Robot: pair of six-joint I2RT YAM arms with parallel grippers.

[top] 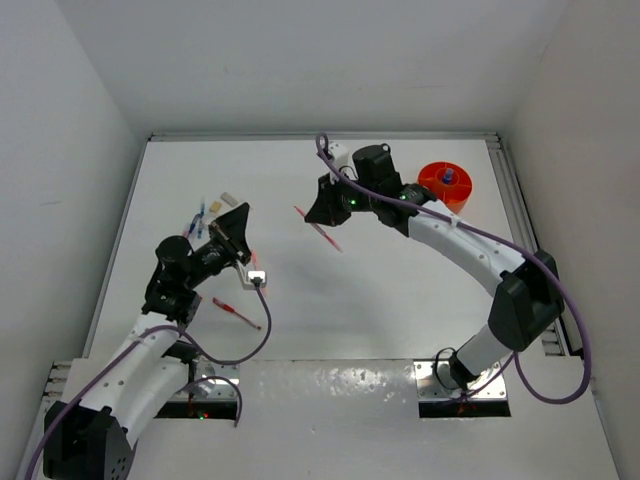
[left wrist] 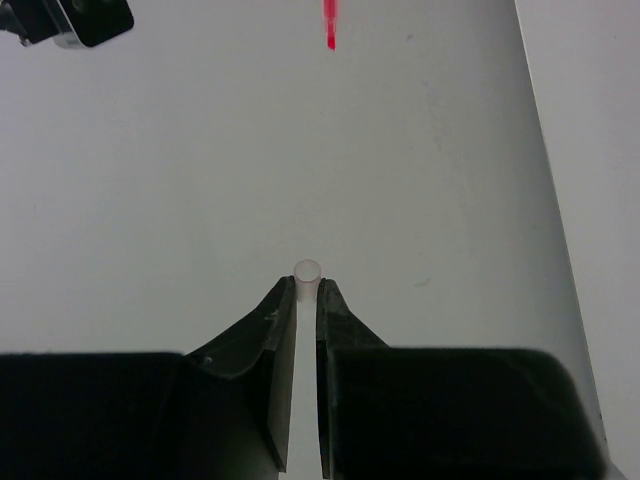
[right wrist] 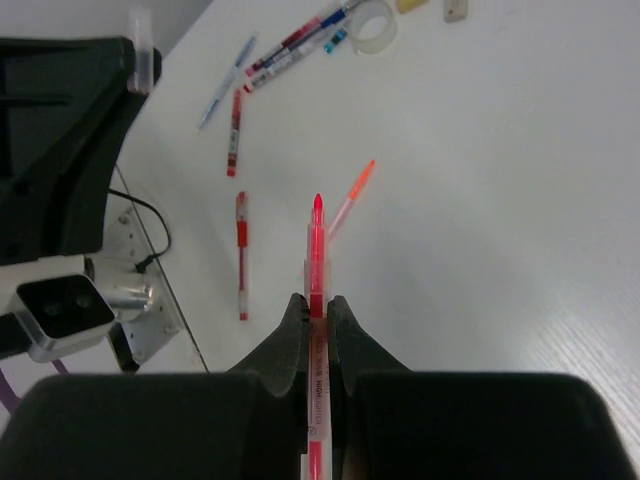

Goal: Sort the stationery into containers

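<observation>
My right gripper is shut on a slim pinkish-red pen [right wrist: 318,245], whose tip points away from the fingers. From above, this pen [top: 331,240] slants across the middle of the table at the fingertips. My left gripper is shut on a pale cylindrical thing [left wrist: 307,271], seen end-on, so its length is hidden. That hand hangs over the left part of the table. At the back right stands the round orange container [top: 428,196], divided into compartments, with a blue-topped thing [top: 447,175] in it.
Loose on the table's left side lie a red pen [right wrist: 242,255], an orange-tipped pen [right wrist: 360,182], a red-and-white pen [right wrist: 234,133], a tape ring [right wrist: 388,41], a grey eraser [right wrist: 456,10] and several blue and red pens. Table space between the right hand and container is clear.
</observation>
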